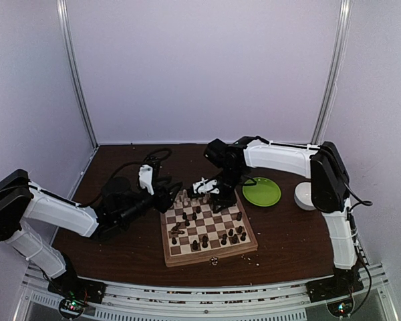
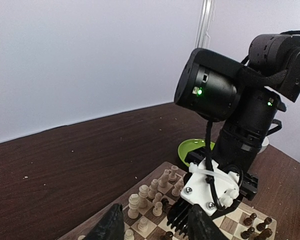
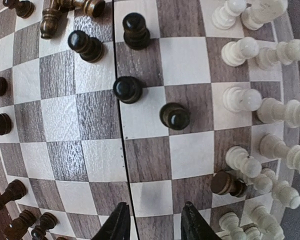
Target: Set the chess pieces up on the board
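Note:
The chessboard (image 1: 212, 255) lies on the dark table. White pieces line its far side; in the right wrist view a white pawn (image 3: 242, 100) stands in the row before the taller ones. Dark pieces are scattered, including a dark pawn (image 3: 175, 116) mid-board. Another dark piece (image 3: 227, 184) is close against the white pawns, whether upright or tipped I cannot tell. Some dark pieces (image 3: 75, 6) lie on their sides. My right gripper hangs open over the board, nothing between its fingers. At the board's far left, my left gripper is open and empty.
A green plate (image 1: 261, 192) sits right of the board, with a white bowl (image 1: 304, 196) beyond it. My right arm (image 1: 277, 158) reaches across above the plate's far side. Bare table (image 1: 107, 257) shows left of the board.

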